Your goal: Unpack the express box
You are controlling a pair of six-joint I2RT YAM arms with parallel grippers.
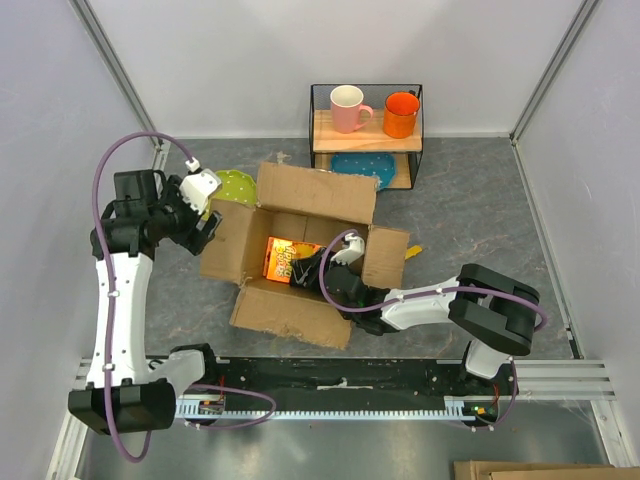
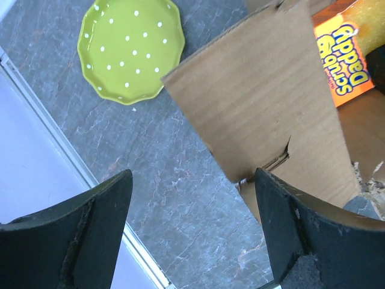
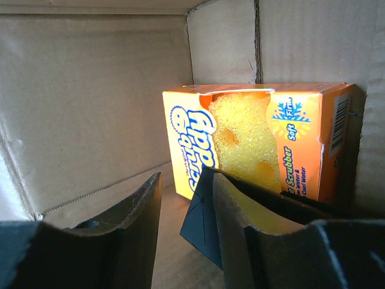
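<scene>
The open cardboard box stands in the middle with its flaps spread. Inside it lies an orange sponge packet, its printed front clear in the right wrist view as an orange box. My right gripper reaches into the box, open, at the packet's near side. A black flat-sided item stands against its right finger, with a gap to the left finger. At the box's left flap, my left gripper is open, its right finger close to the flap's edge.
A green dotted plate lies on the grey floor behind the left arm. At the back, a wooden shelf carries a pink mug and an orange mug; a blue dotted plate lies on its lower level. Right-hand floor is clear except for a small yellow item beside the box.
</scene>
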